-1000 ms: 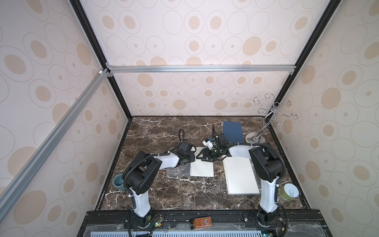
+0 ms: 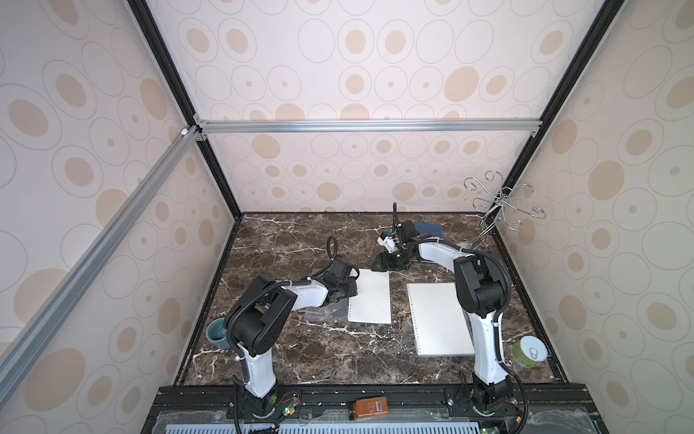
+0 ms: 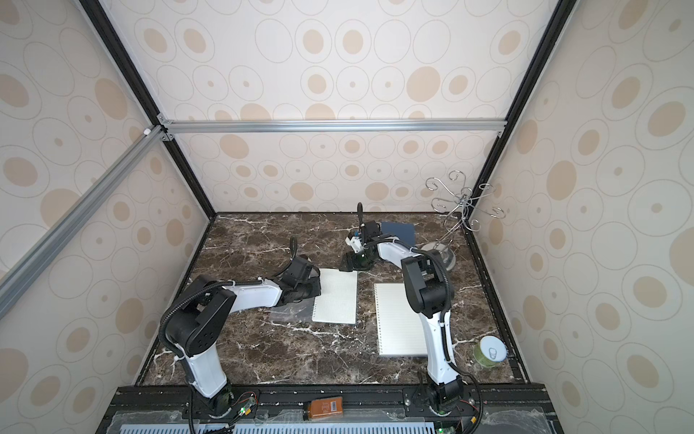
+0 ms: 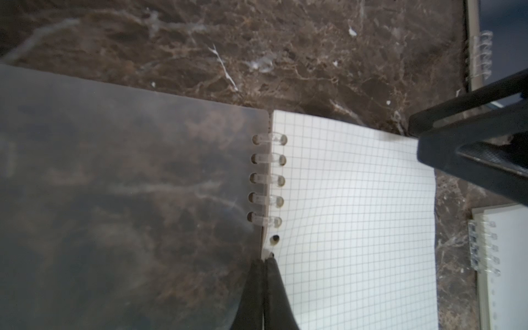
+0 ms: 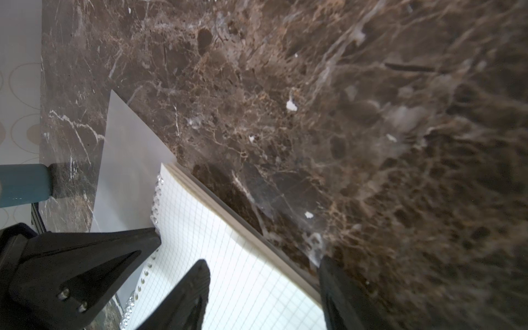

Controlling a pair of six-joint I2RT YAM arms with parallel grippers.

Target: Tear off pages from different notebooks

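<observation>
An open spiral notebook with a squared page and a clear cover lies in the middle of the table. My left gripper is shut at its spiral binding, the tips over the inner edge of the page; nothing clear shows between them. My right gripper is part open above the page's back edge, nothing seen between its fingers. A larger lined notebook lies to the right. A blue notebook lies at the back right, partly behind the right arm.
A metal stand is at the back right, a green can at the front right, a teal cup at the front left. The back left of the table is clear.
My right gripper has moved back from over the middle of the squared page to its far edge, covering more of the blue notebook. The left arm looks unmoved.
</observation>
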